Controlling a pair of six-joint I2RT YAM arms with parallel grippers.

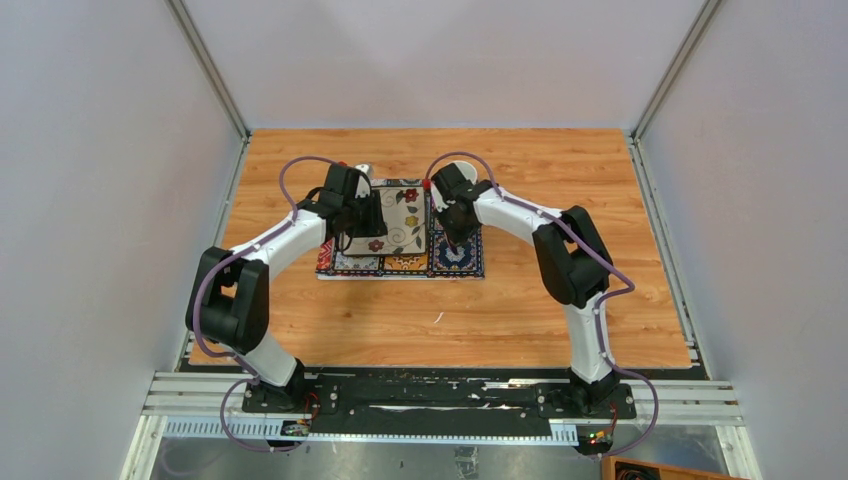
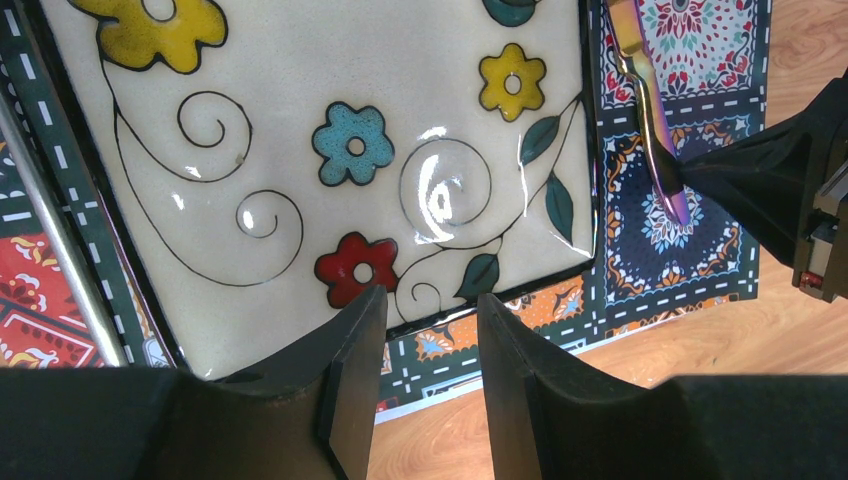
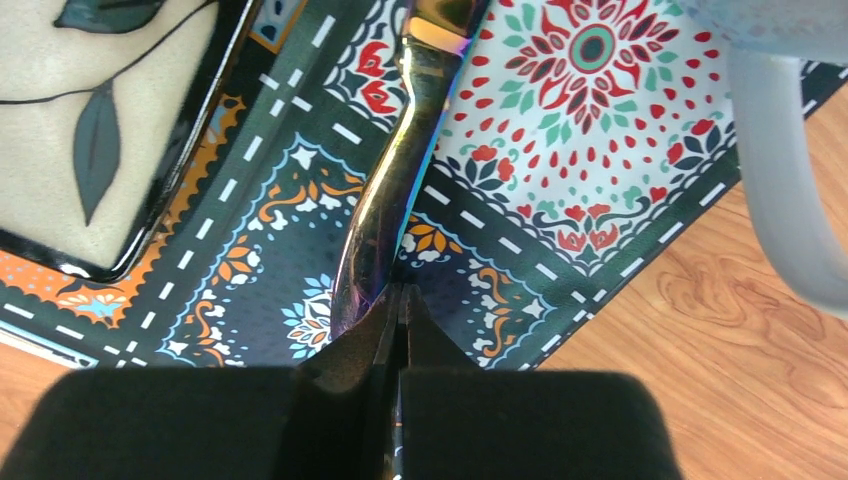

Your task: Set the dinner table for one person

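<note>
A square cream plate with painted flowers (image 2: 270, 90) lies on the patterned placemat (image 1: 405, 266). Over the plate's left side in the top view is my left gripper, its fingers apart and the gap empty. To the plate's right, an iridescent piece of cutlery (image 3: 385, 205) rests along the mat; its far end is cut off in both wrist views. My right gripper is shut at its handle, the left fingertip against or over it, and no part of the handle shows between the fingers. A silver handle (image 2: 60, 240) lies left of the plate.
A pale cup with a handle (image 3: 780, 150) stands at the mat's back right corner. A small white scrap (image 1: 438, 317) is on the wooden table (image 1: 560, 165) in front of the mat. Open table surrounds the mat.
</note>
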